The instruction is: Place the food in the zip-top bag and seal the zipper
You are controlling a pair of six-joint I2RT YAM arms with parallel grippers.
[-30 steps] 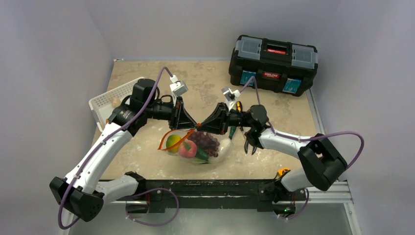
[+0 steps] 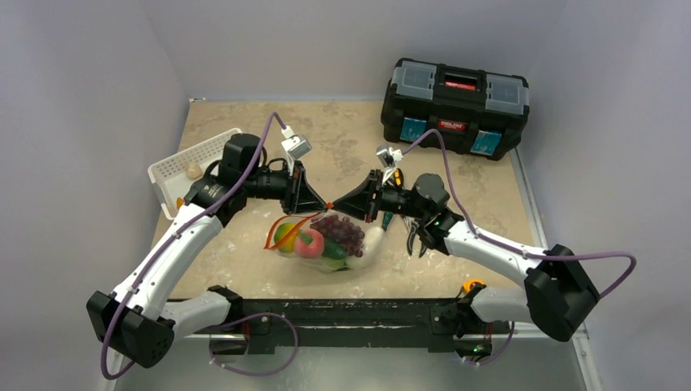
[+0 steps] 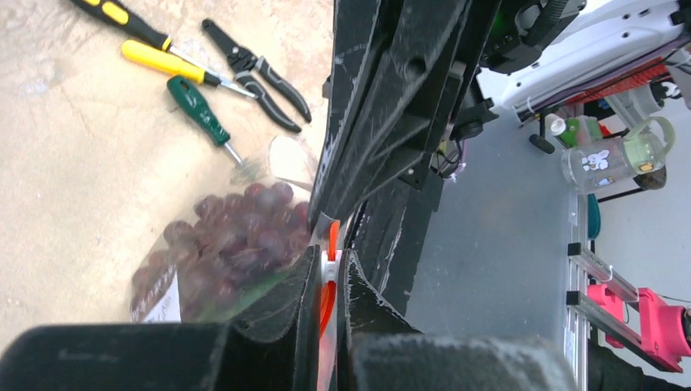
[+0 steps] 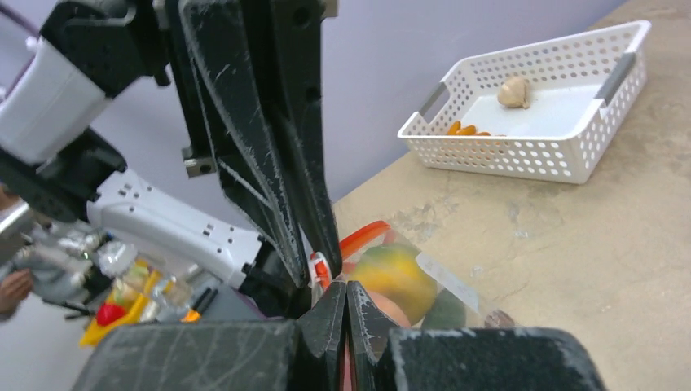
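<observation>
A clear bag with an orange zipper edge (image 2: 285, 226) lies near the table's middle. Inside show purple grapes (image 2: 338, 231), a red-pink fruit (image 2: 309, 243), a yellow-green fruit (image 2: 285, 235) and something green. My left gripper (image 2: 324, 208) is shut on the bag's zipper edge; in the left wrist view the orange strip and a small white piece (image 3: 330, 269) show between its fingers. My right gripper is shut, its tips close beside the left one's at the zipper. Nothing clearly shows between the right fingertips, and the bag's nearer part is hidden below them.
A white basket with a pale item and orange pieces stands at the left. Pliers (image 3: 257, 77) and a green screwdriver (image 3: 198, 108) lie right of the bag. A black toolbox (image 2: 456, 106) fills the back right. Bare table lies behind the grippers.
About a second ago the right gripper stood slightly further left; it and its arm have moved right. The left gripper and bag have barely moved.
</observation>
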